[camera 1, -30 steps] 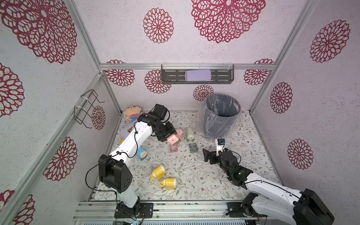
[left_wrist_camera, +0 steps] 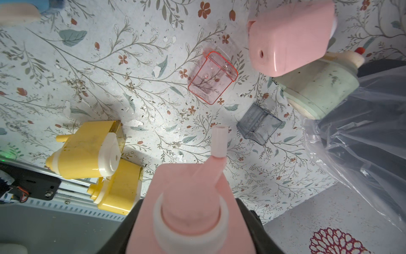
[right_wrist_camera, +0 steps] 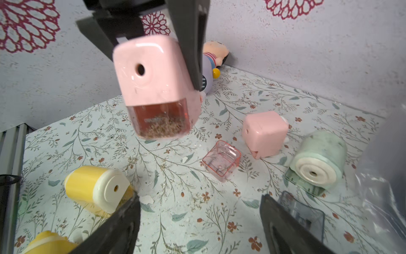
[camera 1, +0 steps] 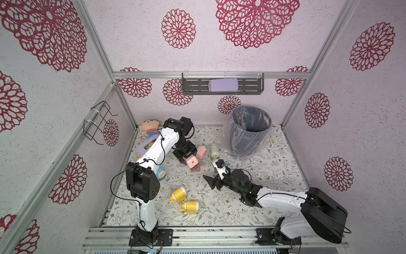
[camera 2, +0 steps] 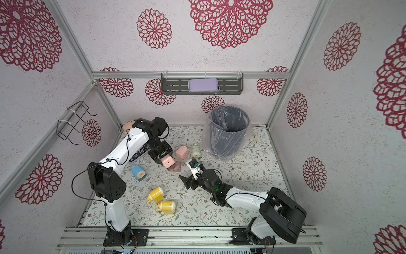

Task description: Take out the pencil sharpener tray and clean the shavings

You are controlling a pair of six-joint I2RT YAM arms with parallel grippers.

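Note:
My left gripper is shut on a pink pencil sharpener (right_wrist_camera: 148,78), held above the table. Its clear tray (right_wrist_camera: 158,120) is in place underneath, with brown shavings showing inside. In the left wrist view the sharpener's crank side (left_wrist_camera: 192,203) faces the camera. My right gripper is low over the table, in front and to the right of the held sharpener; its fingers (right_wrist_camera: 120,224) stand apart with nothing between them. An empty pink-rimmed tray (left_wrist_camera: 213,78) and an empty grey tray (left_wrist_camera: 260,122) lie on the table.
Another pink sharpener (right_wrist_camera: 264,133) and a green one (right_wrist_camera: 319,160) stand near the lined bin (camera 1: 247,135). Two yellow sharpeners (camera 1: 178,194) lie at the front; a blue one (camera 2: 138,172) is at left. The front right of the table is clear.
My right gripper has moved left, closer to the held sharpener, and now covers the grey tray's spot in the top left view. The left arm has shifted slightly, still gripping the pink sharpener.

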